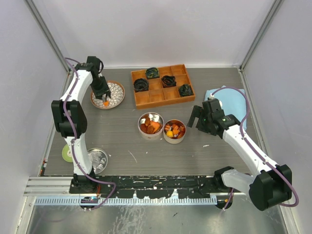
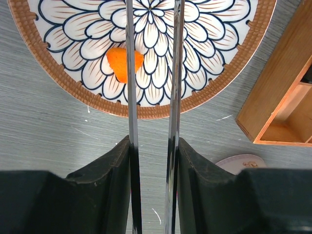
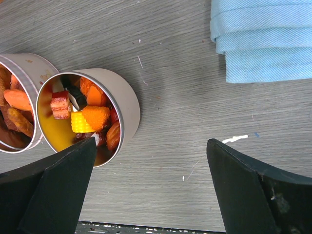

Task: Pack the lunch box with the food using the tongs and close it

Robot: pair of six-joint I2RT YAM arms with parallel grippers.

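Observation:
Long metal tongs (image 2: 177, 73) stand between the black fingers of my left gripper, one finger against each arm. The tongs' arms are spread apart, over the patterned plate (image 2: 80, 51) with the brown rim. An orange carrot piece (image 2: 118, 63) lies on that plate, partly behind one arm of the tongs; their tips are out of the left wrist view. My right gripper is open and empty, to the right of a round tin (image 3: 126, 102) of meat, carrot and corn. A second tin (image 3: 41, 73) with food stands against it.
A wooden compartment box (image 1: 144, 101) with several dark bundles stands at the back. Folded blue cloth (image 3: 268, 53) lies at the right. A metal lid (image 1: 99, 160) and a green dish (image 1: 67, 154) are at the front left. Bare table separates the lid from the tins.

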